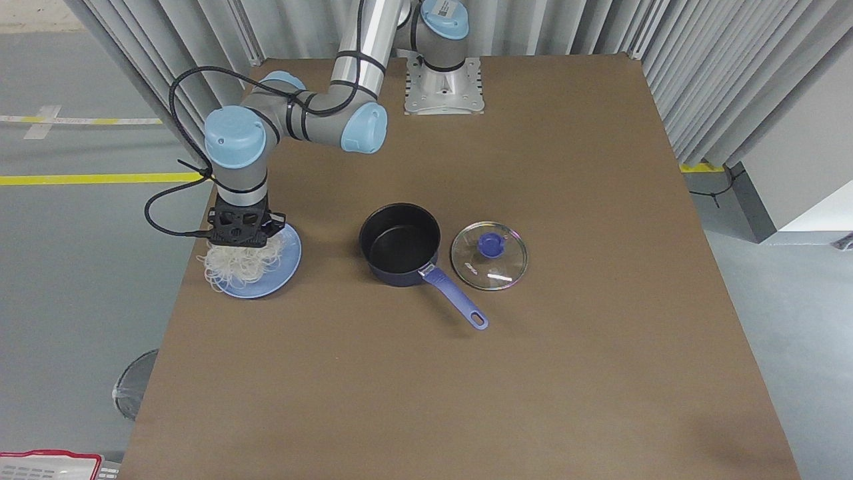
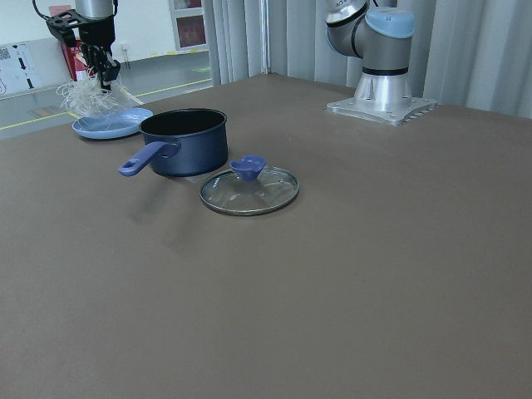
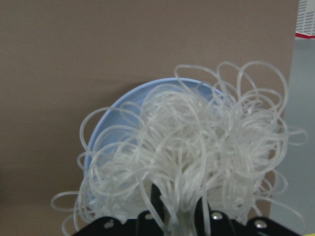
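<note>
A tangle of thin translucent noodle-like strands [image 3: 197, 137] rises from a light blue plate [image 1: 284, 264] at the table's left side. My black gripper [image 2: 105, 81] is above the plate with the strands hanging around its fingers; in the wrist view they cover the fingertips, and strands run down between the fingers, which look shut on them. A dark blue saucepan [image 1: 398, 240] with a long handle stands right of the plate. Its glass lid [image 1: 488, 271] with a blue knob lies beside it to the right.
The brown table [image 1: 560, 360] is clear in front and on the right. The robot's metal base [image 1: 444, 100] is at the back edge. A red-rimmed basket [image 1: 52, 464] and a bin [image 1: 132, 384] are off the table at left.
</note>
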